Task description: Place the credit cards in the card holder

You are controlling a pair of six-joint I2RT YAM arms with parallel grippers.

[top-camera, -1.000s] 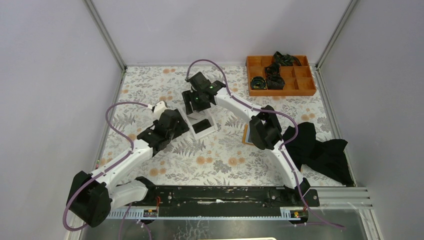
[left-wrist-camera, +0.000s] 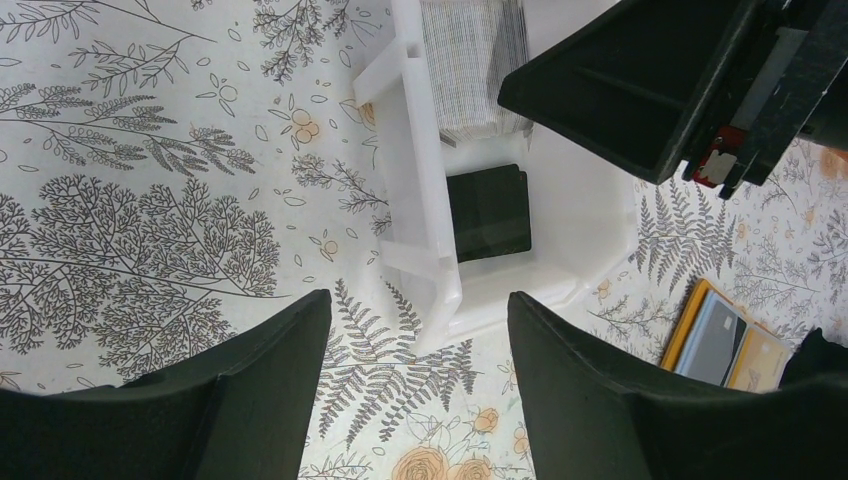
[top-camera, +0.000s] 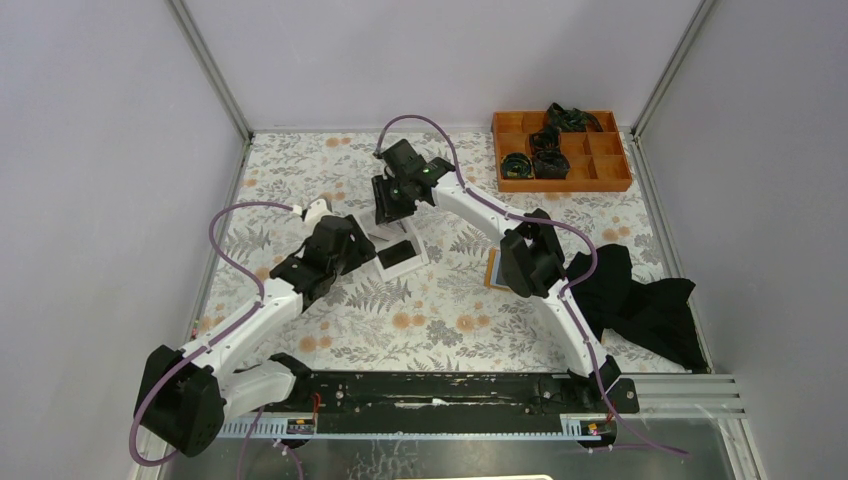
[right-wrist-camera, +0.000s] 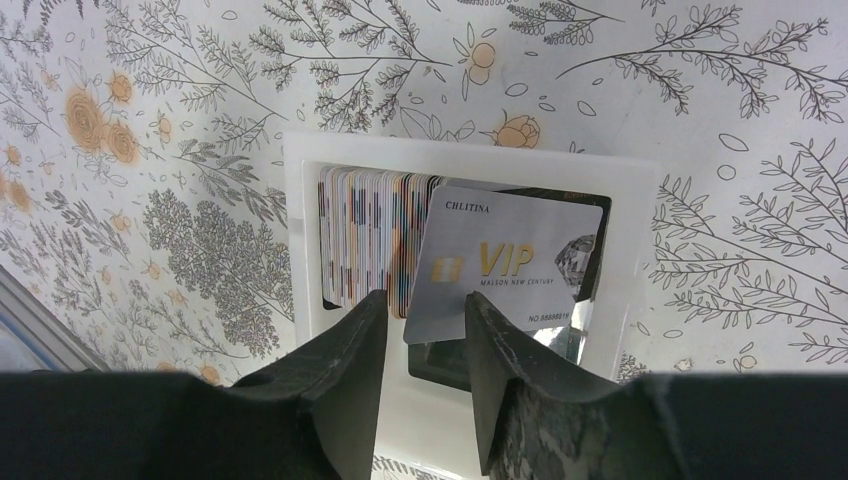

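The white card holder (top-camera: 420,247) lies mid-table. In the right wrist view its compartment holds a packed row of cards (right-wrist-camera: 365,230), and a silver VIP card (right-wrist-camera: 510,250) leans beside them. My right gripper is over the holder, part open, one fingertip at the silver card's lower edge; nothing shows held between its fingers. My left gripper stands open left of the holder, nothing between its fingers. In the left wrist view the right gripper hides part of the holder; the holder's other compartment (left-wrist-camera: 490,210) shows a dark bottom.
An orange divided tray (top-camera: 605,170) with dark items stands at the back right. A black cloth (top-camera: 640,310) lies at the right edge. A tan-edged object (left-wrist-camera: 715,340) lies right of the holder, partly under the right arm in the top view.
Over the last second my right gripper has shifted slightly right and up in the top view, and the holder slightly with it. The left arm has barely moved.
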